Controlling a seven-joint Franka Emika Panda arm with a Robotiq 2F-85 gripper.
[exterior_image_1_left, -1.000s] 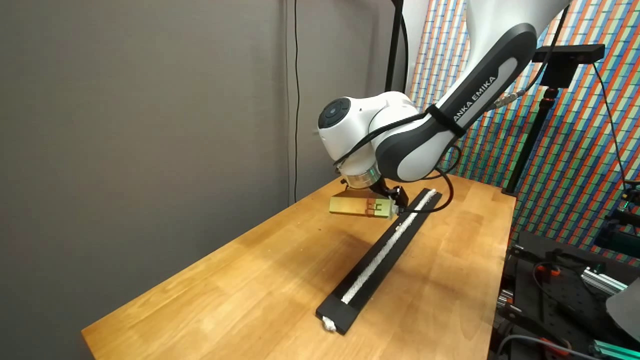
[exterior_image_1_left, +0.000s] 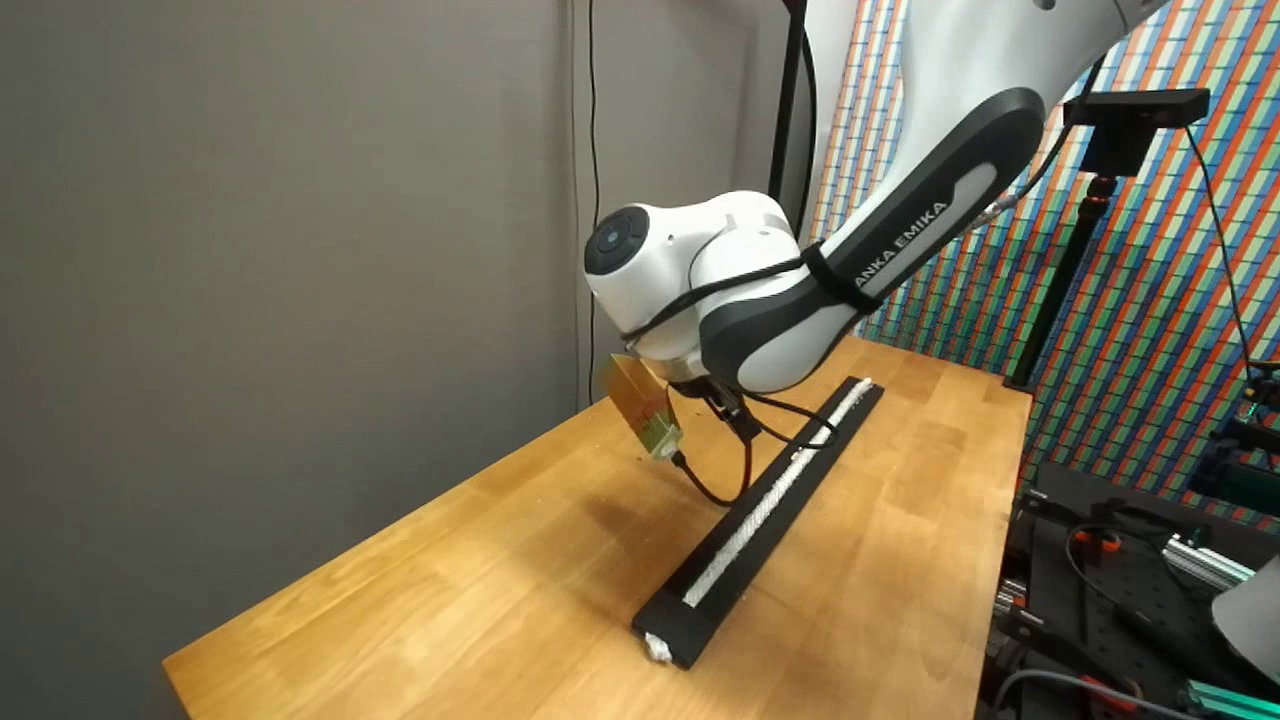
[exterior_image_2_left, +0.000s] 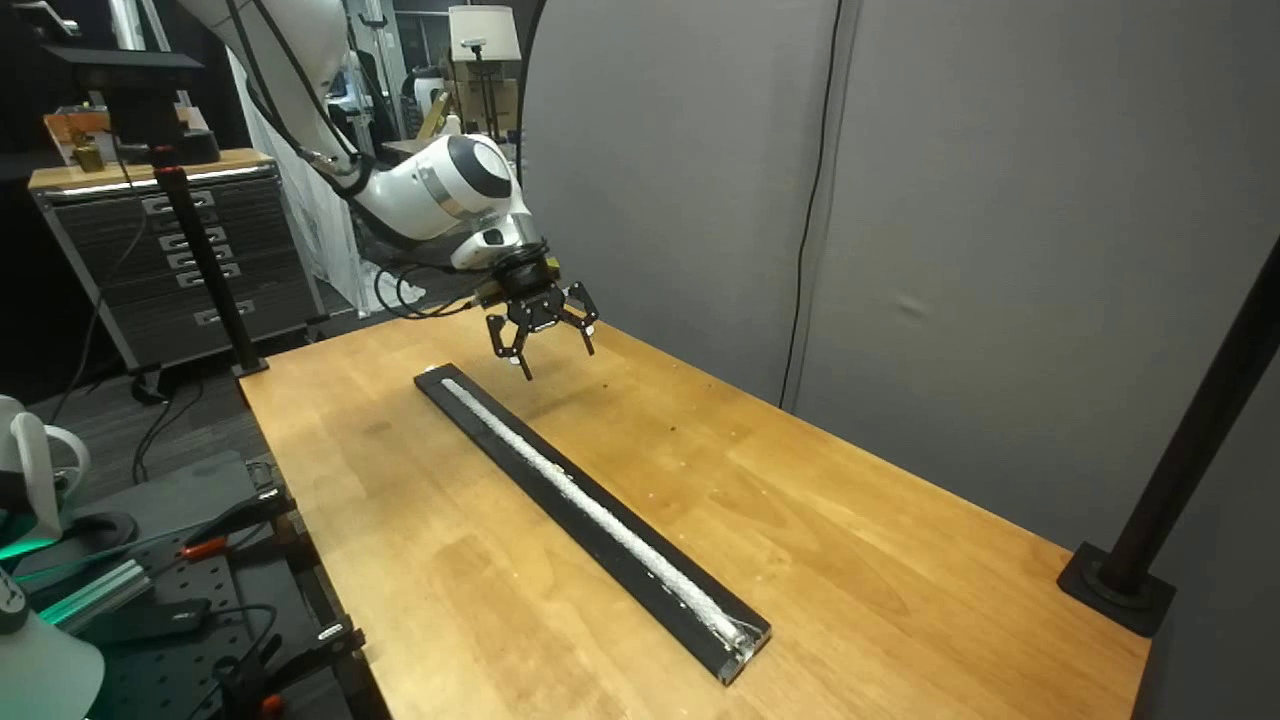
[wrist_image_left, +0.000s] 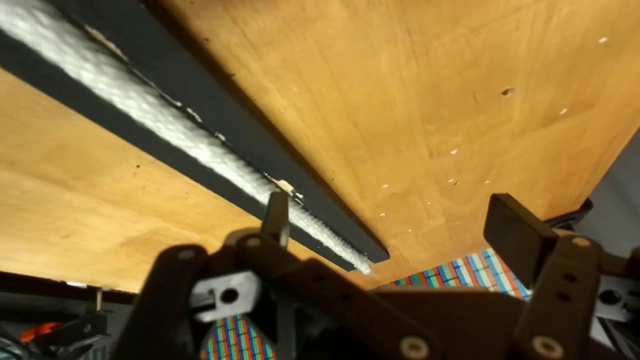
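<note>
A long black channel (exterior_image_2_left: 528, 458) lies across the wooden table, with a white rope (exterior_image_2_left: 591, 514) running along its groove. At the end nearest the camera in exterior view 1, a frayed rope tip (exterior_image_1_left: 657, 648) pokes out of the channel. My gripper (exterior_image_2_left: 560, 365) hangs above the table, over towards the grey wall side of the channel, its fingers wide apart. In the wrist view the gripper stands open with nothing between its fingers; the left finger (wrist_image_left: 276, 217) overlaps the rope's image, while the right one is over bare wood.
The table (exterior_image_1_left: 480, 564) is clear on both sides of the channel apart from small specks. A black post (exterior_image_2_left: 1140, 516) stands on the table's corner. A cart with tools (exterior_image_2_left: 180, 600) sits beside the table. Grey wall panels (exterior_image_1_left: 300, 300) border the far side.
The arm has moved left in exterior view 1, towards the grey wall, and the wrist has turned. The channel and rope look unmoved.
</note>
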